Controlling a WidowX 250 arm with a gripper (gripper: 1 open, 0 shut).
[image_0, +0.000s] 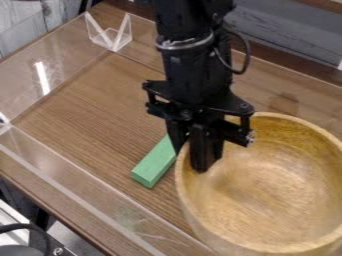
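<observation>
My black gripper (206, 140) is shut on the left rim of a large wooden bowl (261, 195), which fills the lower right of the camera view and runs off the frame's edge. The fingertips are partly hidden against the rim. A green bar (156, 163) lies on the table to the left of the bowl, partly hidden behind the gripper.
The wooden table (74, 110) is otherwise clear on the left. A small clear plastic holder (111, 32) stands at the back left. A transparent edge strip runs along the lower left, and a black cable curves at the bottom left corner.
</observation>
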